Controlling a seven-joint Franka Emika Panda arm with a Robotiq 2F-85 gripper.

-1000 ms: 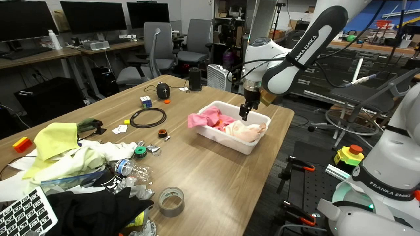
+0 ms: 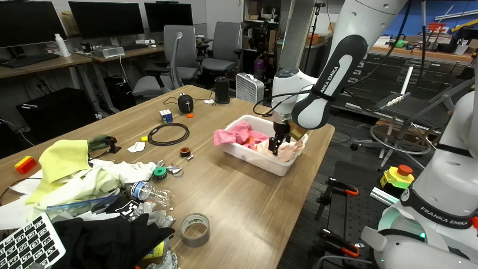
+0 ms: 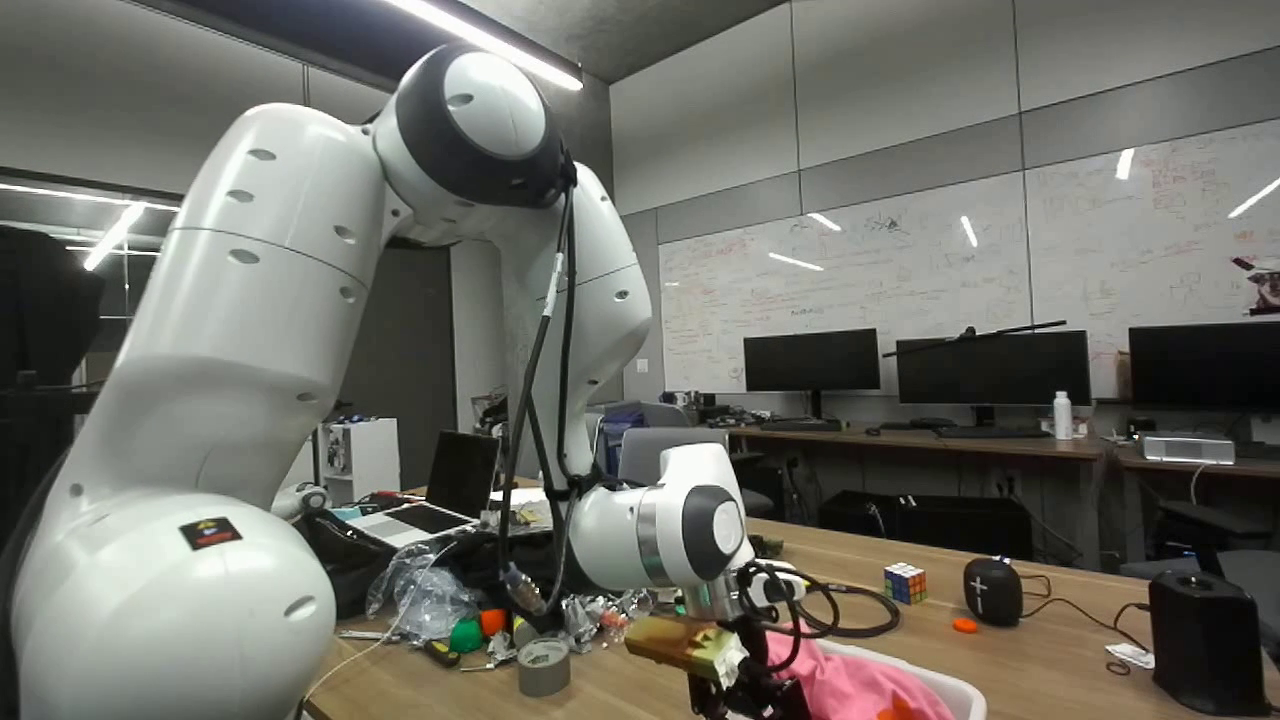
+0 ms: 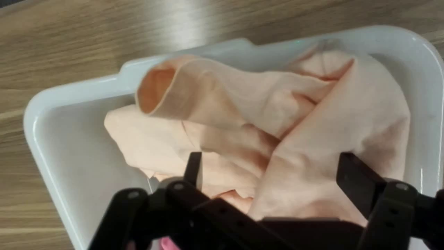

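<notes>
A white bin [image 2: 258,161] on the wooden table holds two crumpled cloths. The peach cloth [image 4: 333,125] fills much of the bin in the wrist view, with a rolled fold standing up near the bin's wall. A pink cloth [image 2: 240,134] hangs partly over the bin's far-left end in exterior view 1; only a sliver of it shows at the bottom of the wrist view. My gripper is open above the peach cloth, its two fingers wide apart, pointing down into the bin. Whether the fingertips touch the cloth I cannot tell.
A roll of grey tape [image 2: 195,230], a plastic bottle [image 2: 152,193] and a heap of cloths [image 2: 89,179] crowd the table's left and front. A coiled black cable [image 2: 168,134] and a puzzle cube [image 2: 166,116] lie further back. Table in front of the bin is clear.
The arm has come lower and a little to the left in exterior view 1, bringing the gripper down to the peach cloth. The cloths and bin look unmoved.
</notes>
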